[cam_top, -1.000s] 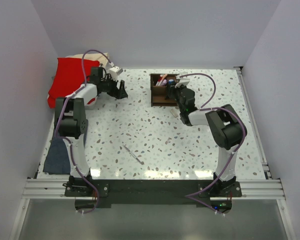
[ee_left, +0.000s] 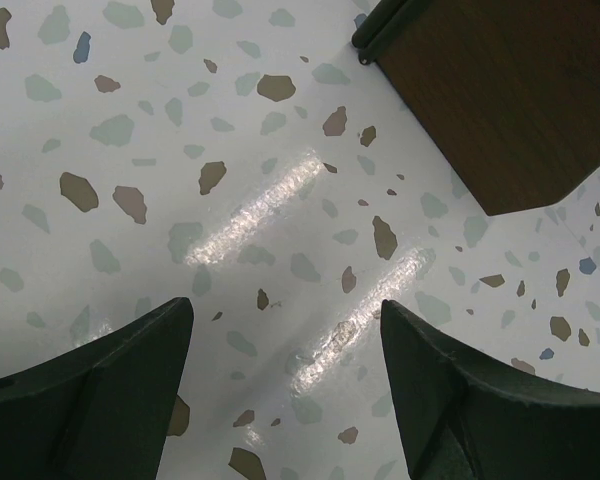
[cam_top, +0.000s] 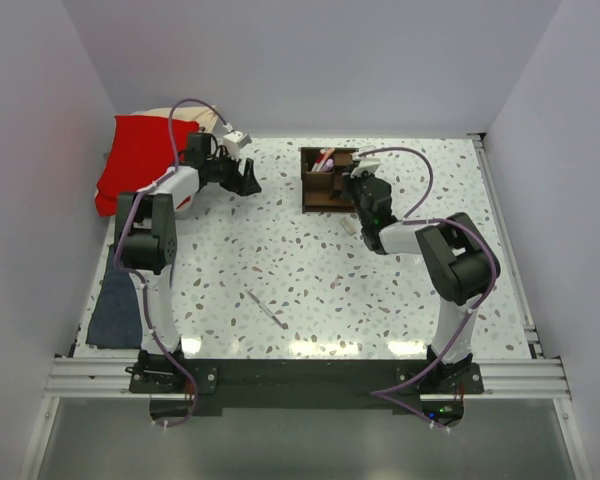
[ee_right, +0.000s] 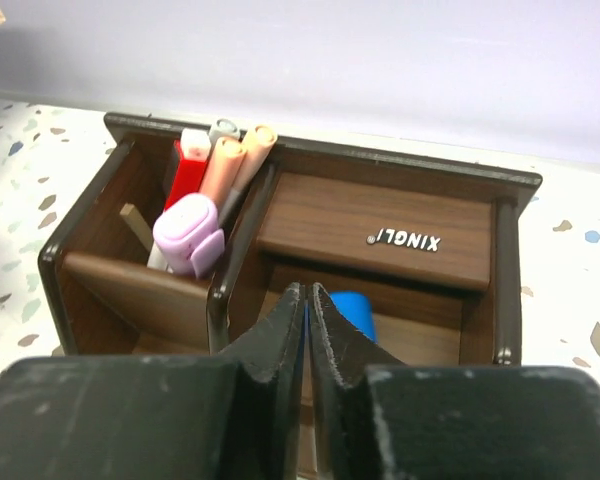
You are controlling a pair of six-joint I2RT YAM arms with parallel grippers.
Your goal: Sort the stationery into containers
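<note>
A dark wooden organizer (cam_top: 328,198) stands at the back centre. In the right wrist view its left compartment holds several markers, including a red one (ee_right: 186,172), and a pink item (ee_right: 184,232); a blue object (ee_right: 351,310) sits in the right compartment. My right gripper hovers over the organizer, fingers shut; what is between them is hard to tell. My left gripper stands open above bare table, left of the organizer. A pen (cam_top: 267,309) lies at the front of the table, and a small pale block (cam_top: 348,226) lies by the organizer.
A red cloth (cam_top: 130,150) is at the back left and a dark cloth (cam_top: 115,310) at the front left. The middle of the table is clear. Walls bound the back and sides.
My right gripper and arm have shifted slightly to the right, and the blue object shows less in the top view. The left gripper has moved very slightly right.
</note>
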